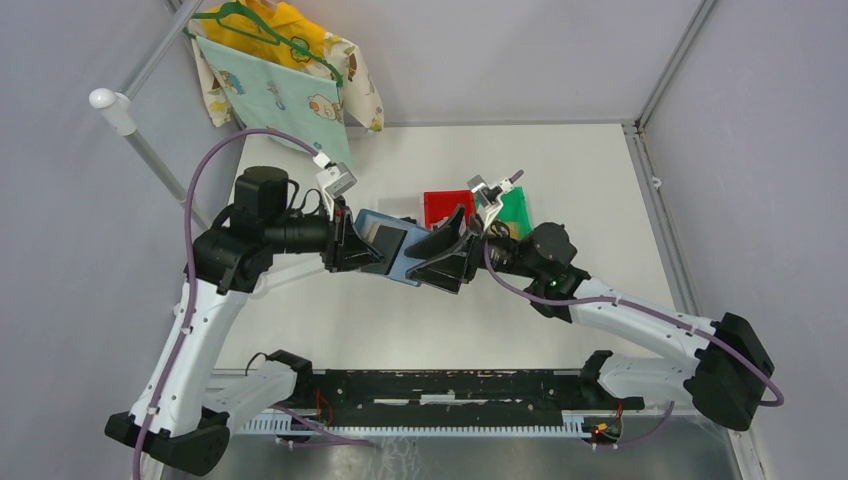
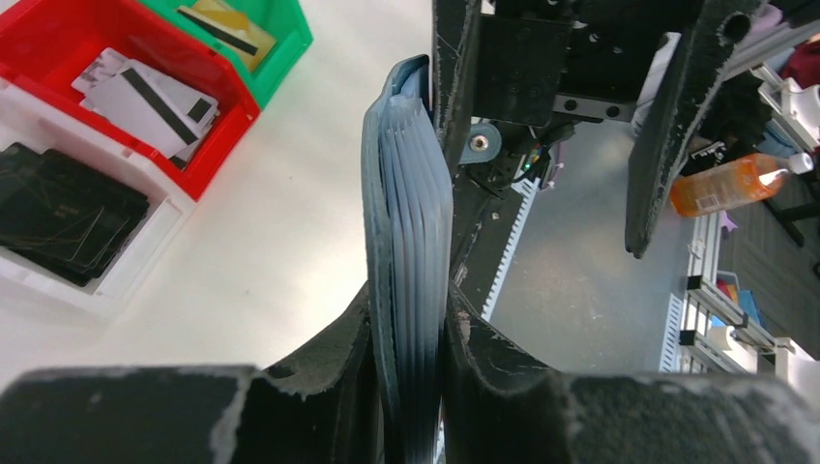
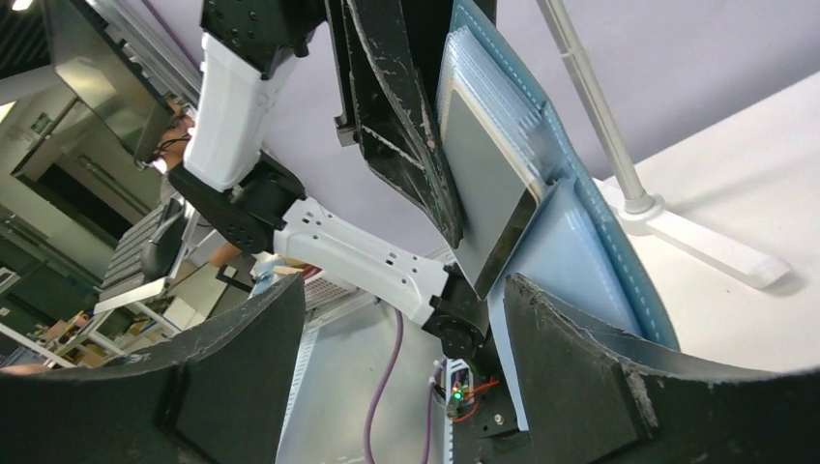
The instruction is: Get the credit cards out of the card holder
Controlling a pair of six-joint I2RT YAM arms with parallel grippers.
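A light-blue card holder [image 1: 400, 245] hangs above the table, with my left gripper shut on its edge. Edge-on in the left wrist view, its clear sleeves [image 2: 416, 203] form a stack inside the cover. The right wrist view shows a grey-and-black card [image 3: 495, 184] against one sleeve. My right gripper [image 1: 410, 262] is at the holder's free end, its fingers partly open. One of its fingers [image 2: 453, 77] lies close along the holder; the other finger [image 2: 667, 135] stands well apart. Whether the fingers touch a sleeve or card is unclear.
A white tray [image 2: 160, 232] with black cards, a red tray [image 2: 232, 121] with pale cards and a green tray [image 2: 290, 39] with yellowish ones stand together on the table. A white stand rises at the left. The front of the table is clear.
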